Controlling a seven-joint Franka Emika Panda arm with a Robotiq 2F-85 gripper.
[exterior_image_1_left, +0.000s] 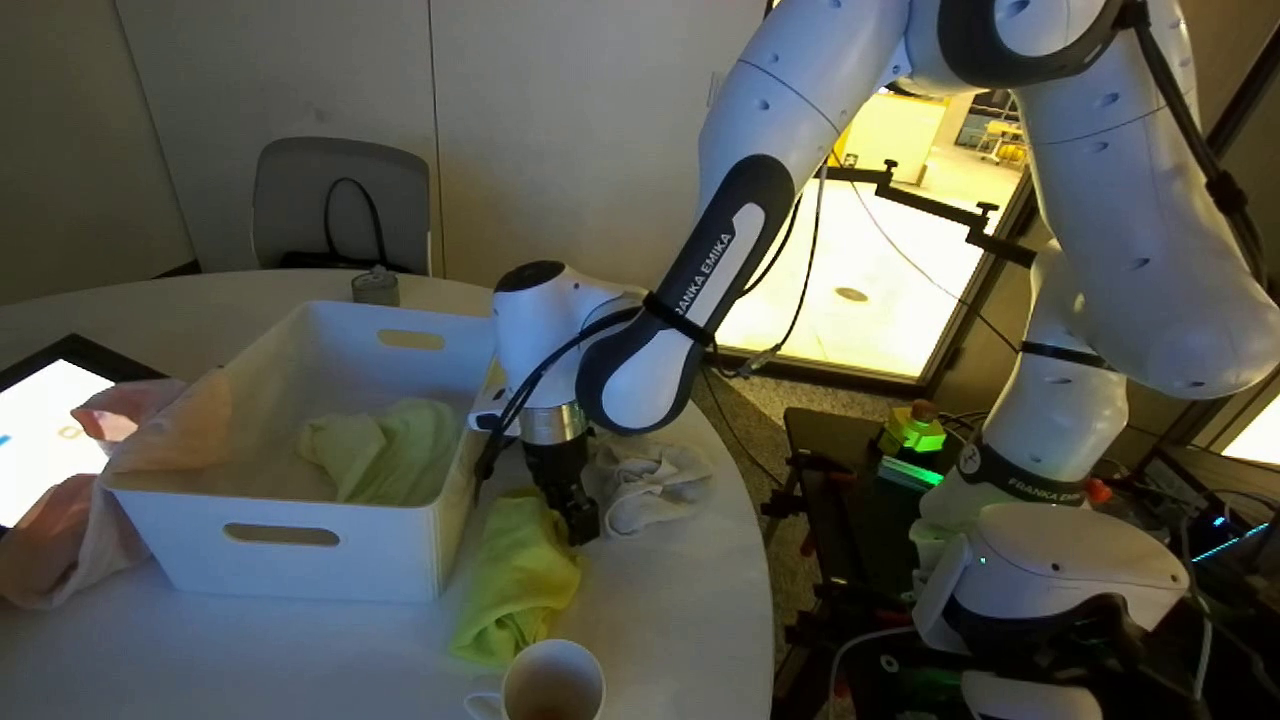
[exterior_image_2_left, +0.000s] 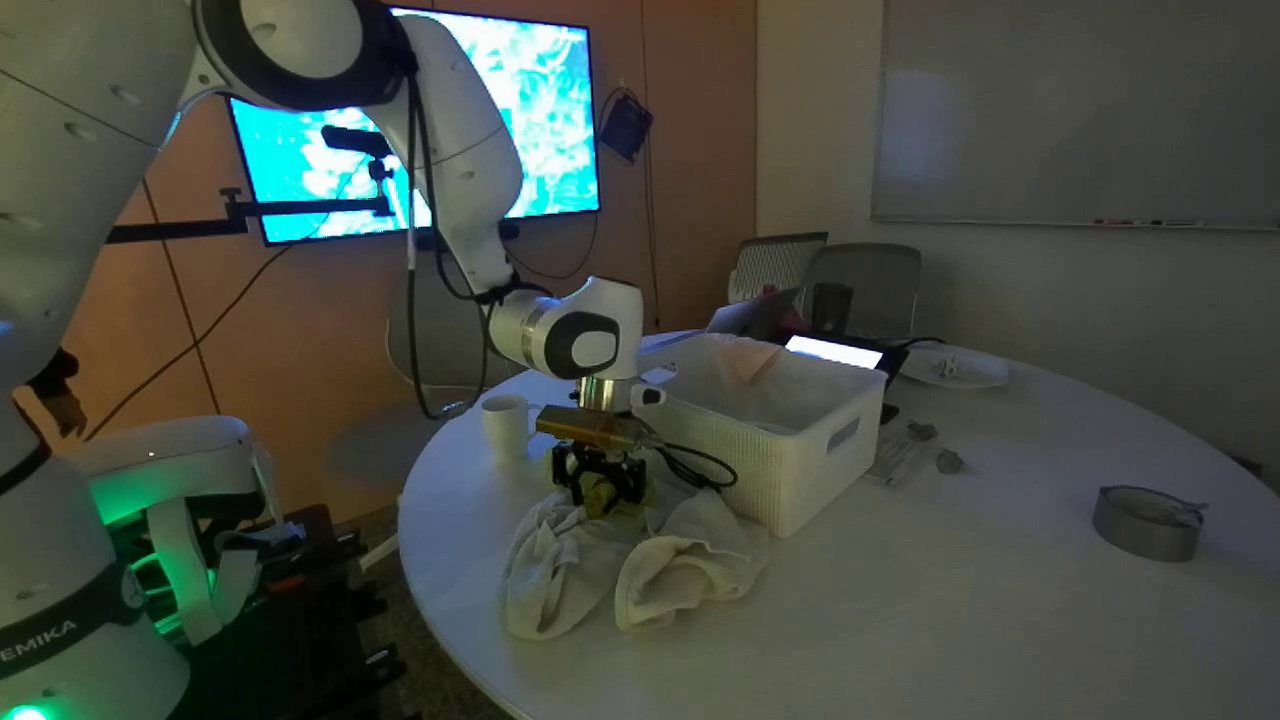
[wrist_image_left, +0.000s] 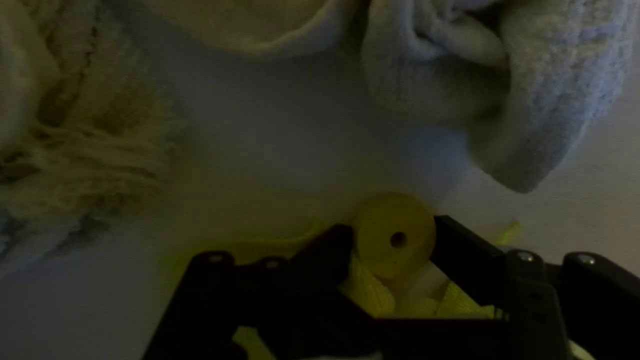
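Note:
A crumpled yellow-green cloth (exterior_image_1_left: 518, 578) lies on the table along the right side of the white bin. My gripper (exterior_image_1_left: 581, 526) points down at its far right edge. In the wrist view, my gripper is shut on a round yellow piece (wrist_image_left: 393, 255) with a small dark hole, held between the dark fingertips. Yellow-green fabric shows just below it; whether the piece belongs to the cloth cannot be told. Grey-white cloths (exterior_image_2_left: 690, 564) lie crumpled close by. Another pale green cloth (exterior_image_1_left: 414, 450) rests inside the bin (exterior_image_1_left: 306, 578).
A white mug (exterior_image_1_left: 552, 686) stands near the front end of the yellow-green cloth. Pink cloth (exterior_image_1_left: 90, 540) drapes over the bin's left side, beside a lit screen (exterior_image_1_left: 48, 426). A roll of tape (exterior_image_2_left: 1148, 524) sits apart on open table.

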